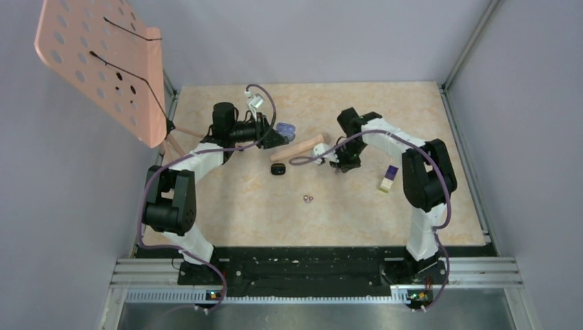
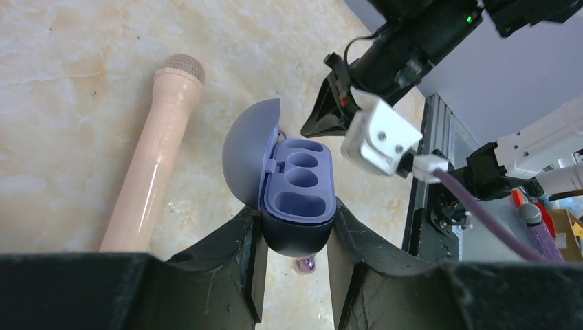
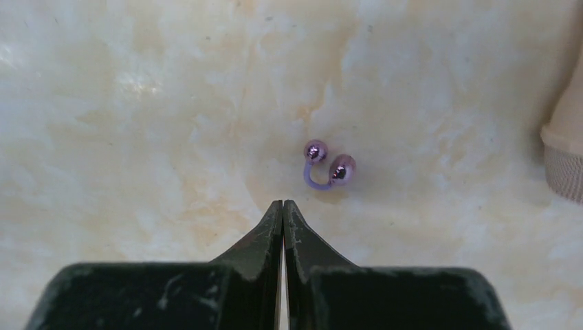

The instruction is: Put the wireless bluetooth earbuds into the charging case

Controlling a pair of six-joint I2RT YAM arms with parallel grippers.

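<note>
My left gripper is shut on an open lavender charging case (image 2: 298, 180), held upright with its lid raised and the wells facing up. In the top view it hangs at the centre-left, beside the microphone. My right gripper is shut, nothing visible between its fingertips, over the table near one small clip earbud, its two metallic pink-purple ends (image 3: 342, 170) joined by a lavender loop, which lies on the tabletop. In the top view another looped earbud like this sits front-centre, below and left of the right gripper.
A pink microphone (image 1: 295, 146) lies at the centre, with a small black case (image 1: 278, 169) just in front. A purple, white and green block (image 1: 388, 179) lies right of the right gripper. A perforated pink panel (image 1: 96, 62) stands at the back left. The front of the tabletop is mostly clear.
</note>
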